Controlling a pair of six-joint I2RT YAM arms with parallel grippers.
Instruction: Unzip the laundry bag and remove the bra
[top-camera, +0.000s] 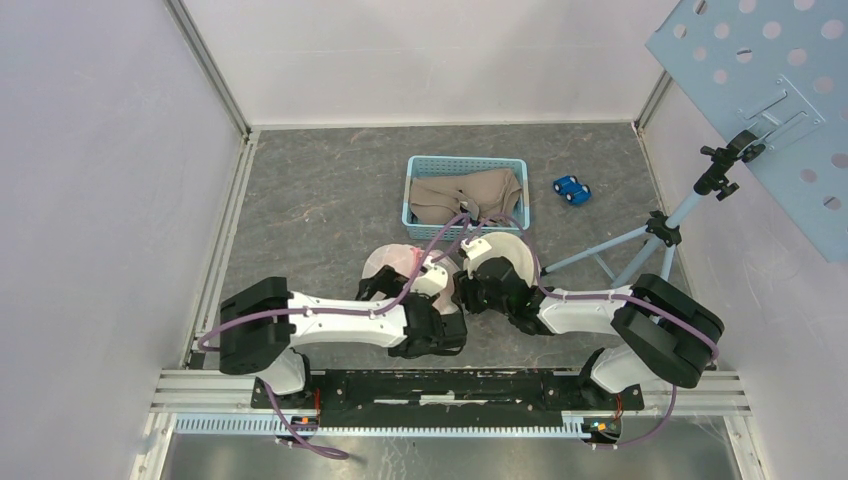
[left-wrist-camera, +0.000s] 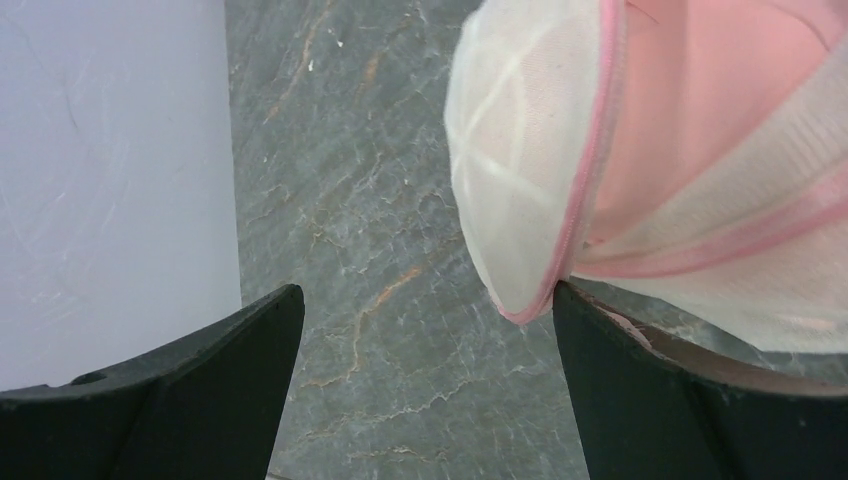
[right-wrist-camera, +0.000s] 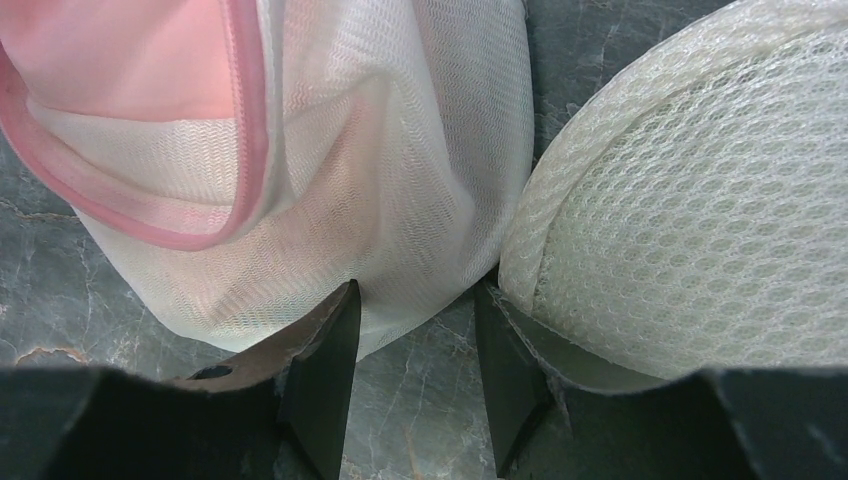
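Observation:
The white mesh laundry bag with pink trim (top-camera: 400, 257) lies on the grey floor, gaping open with pink fabric inside in both wrist views. My left gripper is over it with fingers wide apart, the bag's pink-edged flap (left-wrist-camera: 515, 150) beside its right finger. My right gripper has its fingers part open over the bag's lower edge, next to a round white honeycomb-mesh piece (right-wrist-camera: 690, 200). I cannot tell that it holds anything.
A blue basket (top-camera: 427, 165) with brown cloth stands behind the bag, a blue toy car (top-camera: 572, 189) to its right. A light-blue stand (top-camera: 620, 236) occupies the right side. The floor at back left is clear.

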